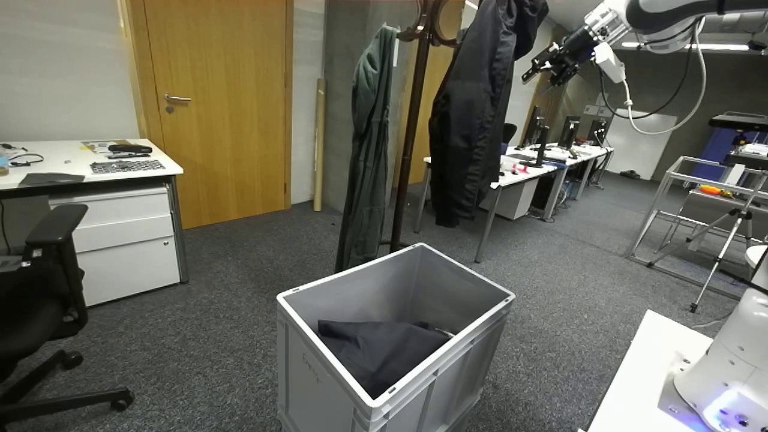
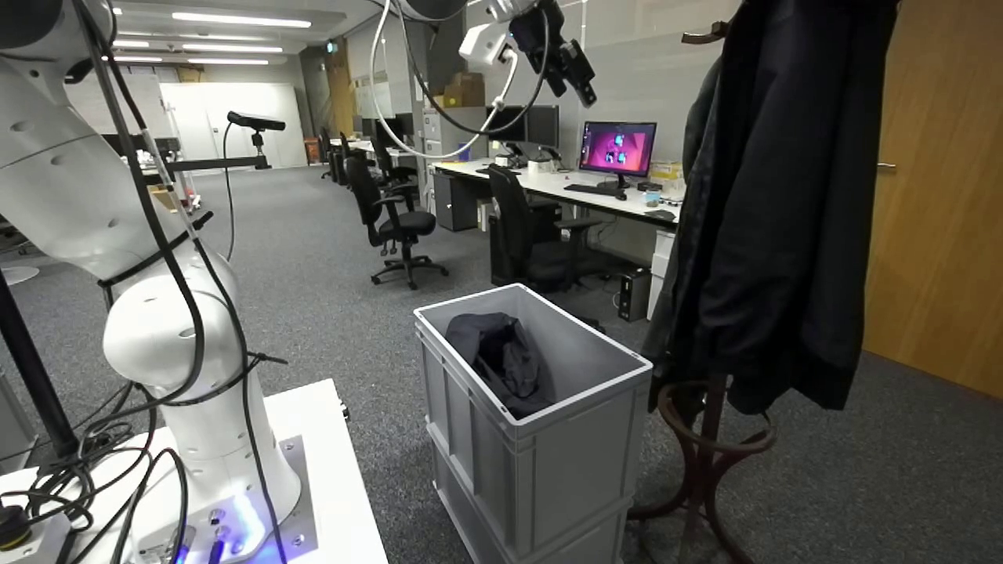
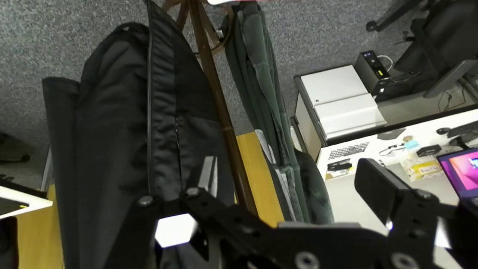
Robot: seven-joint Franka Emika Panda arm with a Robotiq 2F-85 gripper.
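Note:
My gripper (image 1: 544, 76) is raised high to the right of the coat stand (image 1: 411, 137), its fingers apart and empty. A black jacket (image 1: 471, 108) hangs on the stand's near side, clear of the fingers in the first exterior view. From the wrist, the same black jacket (image 3: 112, 134) fills the left half behind the left finger (image 3: 207, 172). A dark green garment (image 3: 264, 89) hangs beside the wooden pole, appearing between the two fingers. Below, a grey box (image 2: 573, 451) holds a crumpled dark cloth (image 2: 503, 357).
The grey box stands on the floor in front of the coat stand. A white desk (image 1: 79, 173) and an office chair (image 1: 50, 288) are at the left. Carpeted floor (image 1: 201, 309) lies clear between the box and the chair. A cable hangs in a loop below my wrist.

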